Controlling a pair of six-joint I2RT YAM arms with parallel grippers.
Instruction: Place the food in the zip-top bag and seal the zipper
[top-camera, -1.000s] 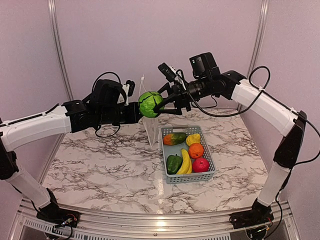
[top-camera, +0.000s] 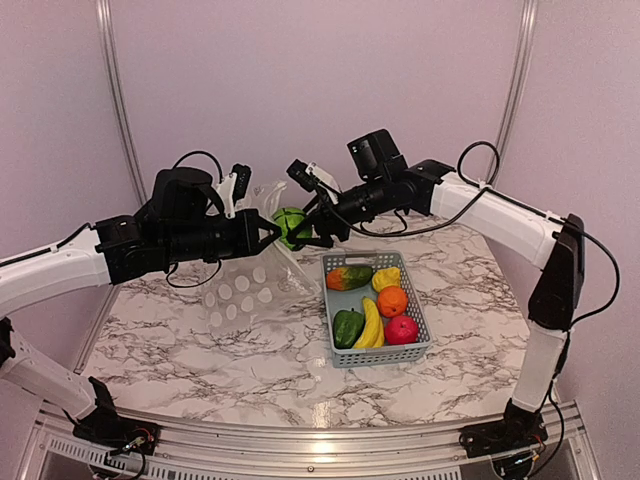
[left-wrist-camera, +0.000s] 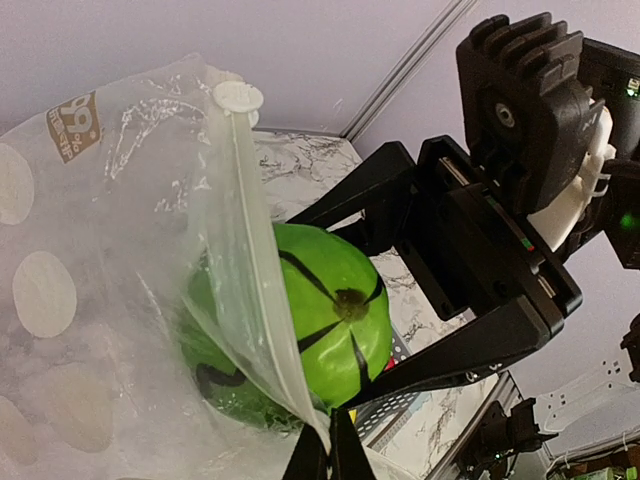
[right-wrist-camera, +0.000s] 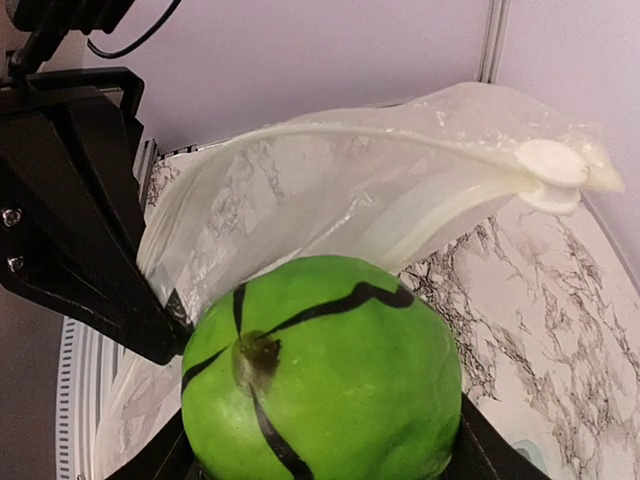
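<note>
A green toy watermelon (left-wrist-camera: 340, 305) with dark stripes sits partly inside the mouth of the clear zip bag (left-wrist-camera: 120, 240). My left gripper is shut at the bag's rim, close beside the melon. The bag hangs from it, its white slider (left-wrist-camera: 238, 97) at the far end of the zipper strip. My right gripper (top-camera: 305, 232) reaches in from the right, its fingers (left-wrist-camera: 470, 350) along two sides of the melon; whether they press on it is unclear. In the right wrist view the melon (right-wrist-camera: 320, 370) fills the lower middle, before the bag's opening (right-wrist-camera: 290, 190).
A grey basket (top-camera: 430, 335) on the marble table holds a green pepper (top-camera: 348, 327), a banana (top-camera: 369, 326), an orange (top-camera: 391, 301) and several other toy foods. It stands just below the right gripper. The table's front left is clear.
The melon has moved slightly left and down, further into the bag, as the right arm came left. The left arm drew back leftward, and the bag now spreads out to the left.
</note>
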